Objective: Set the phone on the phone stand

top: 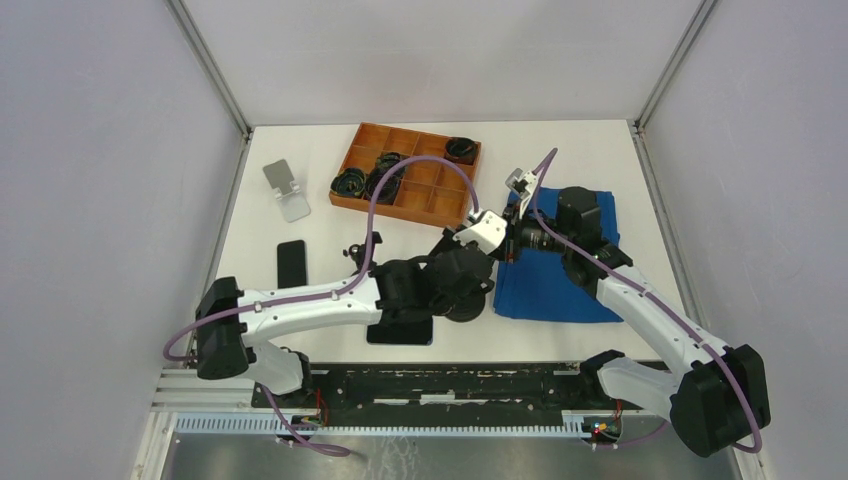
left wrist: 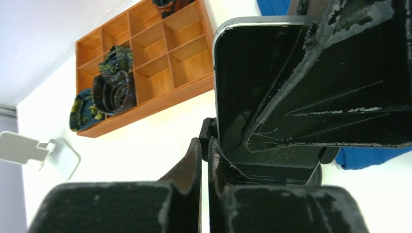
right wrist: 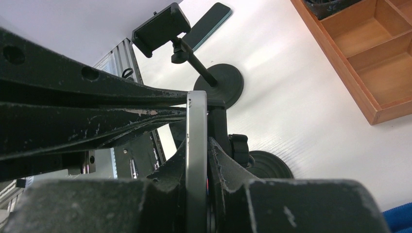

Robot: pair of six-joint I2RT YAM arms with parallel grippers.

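A dark phone with a silver edge (left wrist: 243, 87) fills the right of the left wrist view, upright above a round black stand base. My right gripper is shut on it, the silver edge between its fingers. My left gripper is shut at the phone's lower left, on a black part that appears to be the stand's holder (right wrist: 217, 121). Whether the phone is seated in the holder is hidden.
A second stand (right wrist: 160, 30), two phones lying flat (top: 291, 263), a silver stand (top: 287, 190), a wooden organizer (top: 420, 200) with dark rolls, and a blue cloth (top: 555, 300) occupy the table.
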